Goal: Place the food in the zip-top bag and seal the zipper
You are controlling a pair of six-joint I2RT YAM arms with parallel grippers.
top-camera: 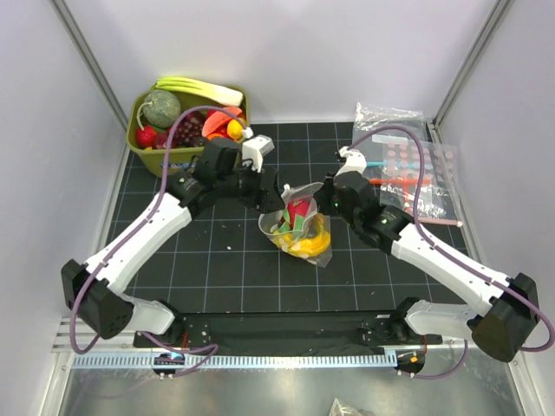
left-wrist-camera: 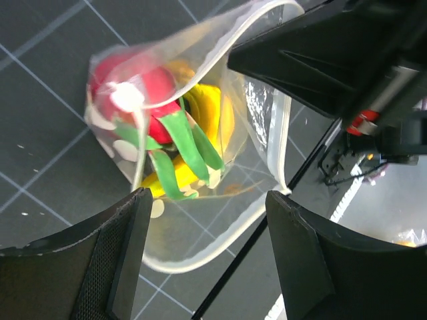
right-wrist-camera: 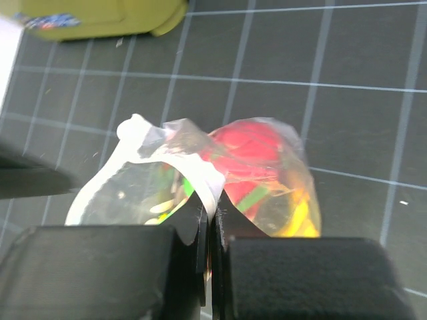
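In the top view a clear zip top bag [top-camera: 316, 253] with its mouth gaping hangs between my arms. Inside are a red strawberry-like food with green leaves [top-camera: 298, 211] and a yellow banana-like food [top-camera: 309, 243]. My right gripper is shut on the white zipper rim of the bag. Part open, my left gripper faces the bag's mouth, its fingers [left-wrist-camera: 110, 233] apart. The near rim loops into the gap between those fingers in the left wrist view, and I see no grip on it.
A green basket [top-camera: 169, 160] full of toy produce stands at the back left. Flat empty bags [top-camera: 408, 169] lie at the back right. Dark gridded floor is free at the front left and front right.
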